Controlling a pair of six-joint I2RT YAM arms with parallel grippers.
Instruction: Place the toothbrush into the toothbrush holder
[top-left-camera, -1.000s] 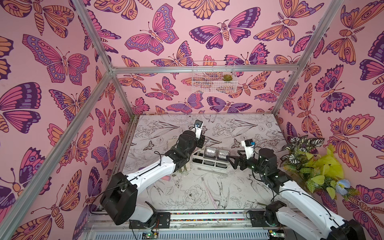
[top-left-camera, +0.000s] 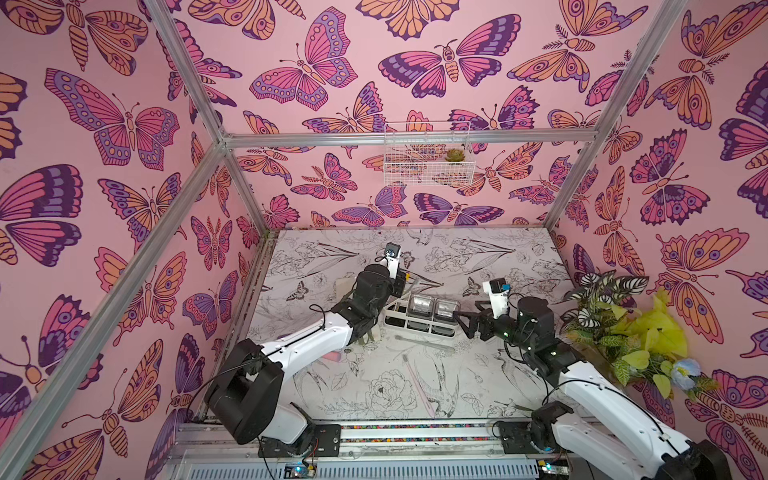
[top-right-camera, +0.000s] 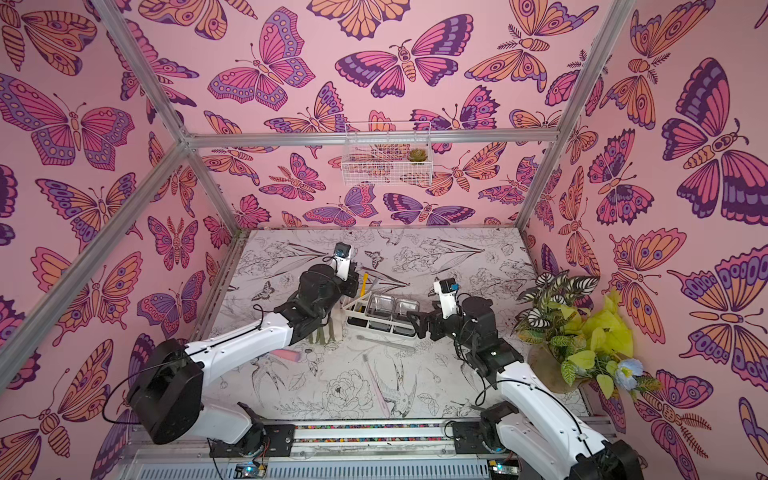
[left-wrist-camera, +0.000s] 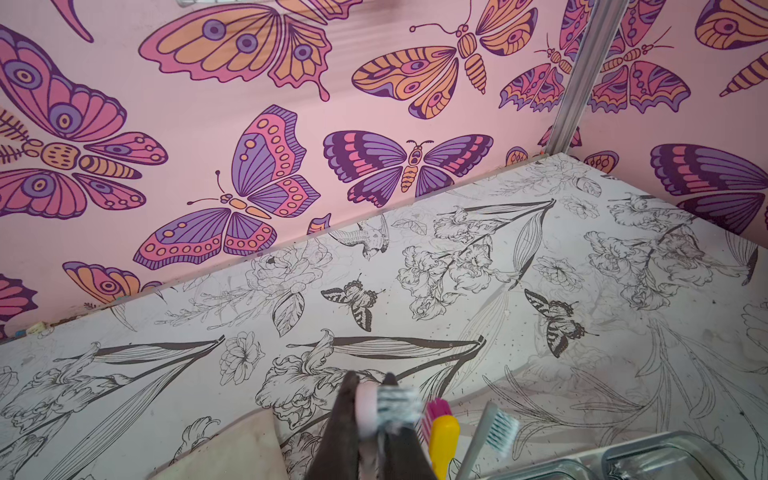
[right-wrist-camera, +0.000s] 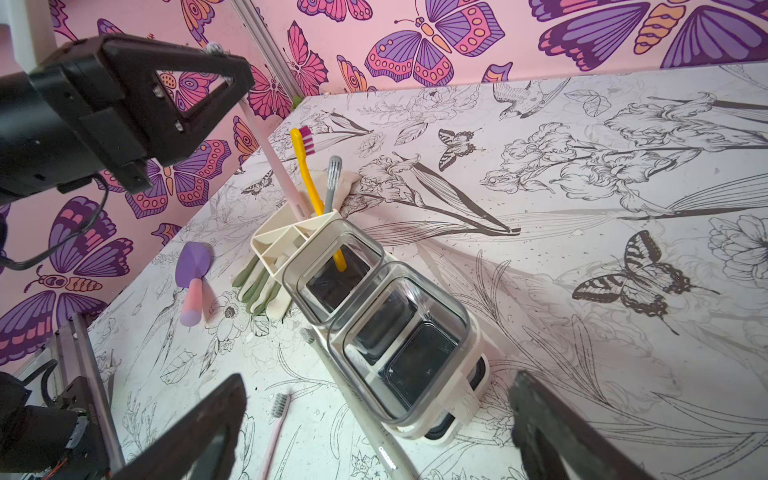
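Note:
The white toothbrush holder (right-wrist-camera: 297, 233) stands mid-table, with clear-lidded boxes along it. A yellow toothbrush (right-wrist-camera: 307, 172) and a grey toothbrush (right-wrist-camera: 332, 180) stand up at its slotted end. My left gripper is shut on a pink toothbrush (right-wrist-camera: 276, 164), bristles (left-wrist-camera: 397, 406) up, above that end. In the right wrist view the handle slants down to the slots; whether its lower end is inside one cannot be told. My right gripper (top-left-camera: 467, 323) is open and empty beside the holder's other end. Another pink toothbrush (right-wrist-camera: 277, 424) lies on the table.
A long greyish toothbrush (right-wrist-camera: 364, 420) lies along the holder's front. At the left rest a purple-pink utensil (right-wrist-camera: 192, 280) and pale green-white items (right-wrist-camera: 268, 284). Leafy plants (top-left-camera: 640, 336) fill the right edge. The table's back is clear.
My left gripper has shifted slightly left and the yellow toothbrush now shows beside it in the top left view. The right arm and the holder have stayed put.

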